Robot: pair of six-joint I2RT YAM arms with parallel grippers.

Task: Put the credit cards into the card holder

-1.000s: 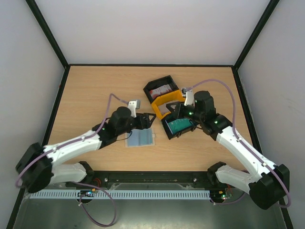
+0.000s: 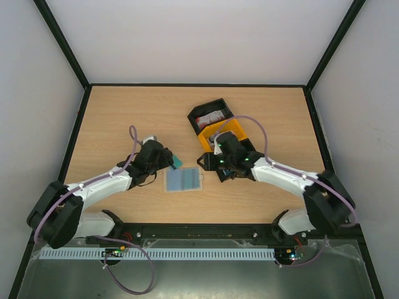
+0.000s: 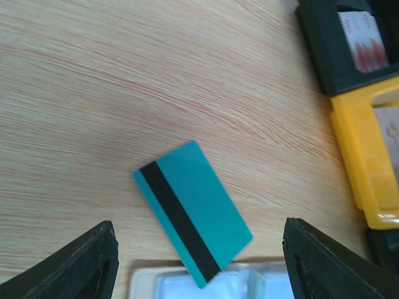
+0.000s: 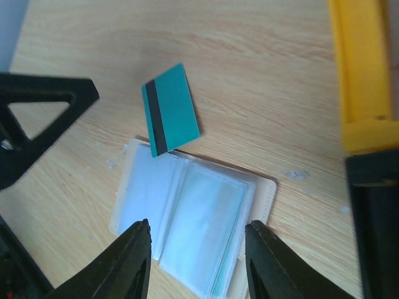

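A teal card [image 3: 209,208] with a black stripe lies flat, its near corner over the upper edge of the pale card holder [image 3: 140,283], not inside a pocket. Above it my left gripper is open, with neither finger touching the card. My right gripper hangs open over the holder's clear pockets [image 4: 202,215]. A thin teal strip shows along the right pocket's edge; I cannot tell what it is. In the top view, the left gripper [image 2: 169,161] partly hides the card [image 2: 177,162].
Right of the holder, the yellow bin [image 2: 232,128] stands between two black bins. The far black bin [image 2: 209,109] holds pale red-marked cards; the near one is mostly hidden under the right arm. Left of the card the wooden table [image 2: 106,131] is bare.
The teal card, hidden under my left gripper a second ago, lies at the holder's upper edge. My left gripper has moved left. My right gripper has moved left off the bins and opened.
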